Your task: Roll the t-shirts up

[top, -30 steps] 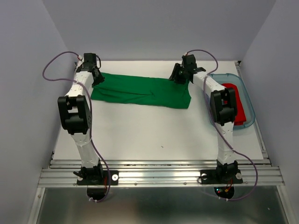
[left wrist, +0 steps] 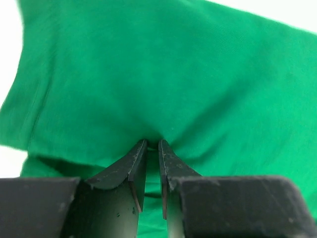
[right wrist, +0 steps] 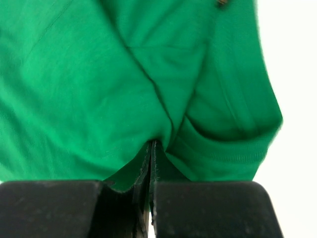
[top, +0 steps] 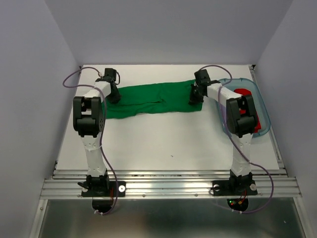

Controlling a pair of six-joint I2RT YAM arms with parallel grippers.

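Note:
A green T-shirt point(top: 143, 99) lies folded into a long, rumpled band across the back of the white table. My left gripper is down on its left part, fingertips pressed into the cloth with a small gap between them; the left wrist view shows a crease there. My right gripper is shut at the right end of the shirt, its fingertips in the fabric beside a long fold; whether cloth is caught between them is unclear.
A light-blue plastic bin point(top: 262, 109) with red cloth point(top: 243, 92) inside stands at the right, under my right arm. The front and middle of the table point(top: 163, 144) are bare.
My left gripper has moved right and toward the front. The right gripper has come down and forward since a second ago. The shirt's left part has shifted toward the front.

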